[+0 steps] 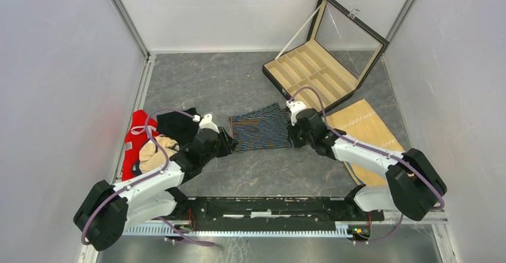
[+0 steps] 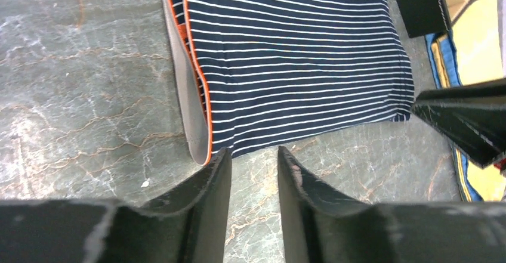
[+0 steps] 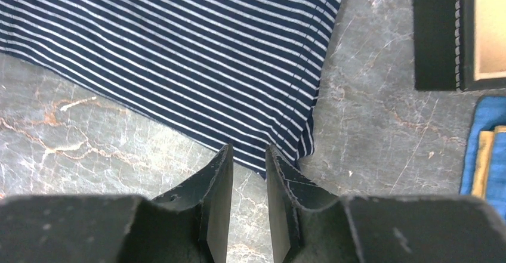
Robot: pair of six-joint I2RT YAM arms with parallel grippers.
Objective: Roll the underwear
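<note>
Folded navy striped underwear (image 1: 259, 129) lies flat in the middle of the floor. In the left wrist view its left side shows an orange-edged hem (image 2: 203, 90); in the right wrist view its other end (image 3: 286, 126) has a small crumpled corner. My left gripper (image 1: 229, 142) hovers at the left edge, fingers parted above the near left corner, holding nothing visible. My right gripper (image 1: 293, 136) is over the right near corner, its fingertips apart with nothing clearly between them.
An open compartment box (image 1: 307, 72) stands at the back right. A yellow garment (image 1: 364, 126) lies to the right; red (image 1: 134, 132), black (image 1: 176, 120) and beige garments lie to the left. The floor behind the underwear is clear.
</note>
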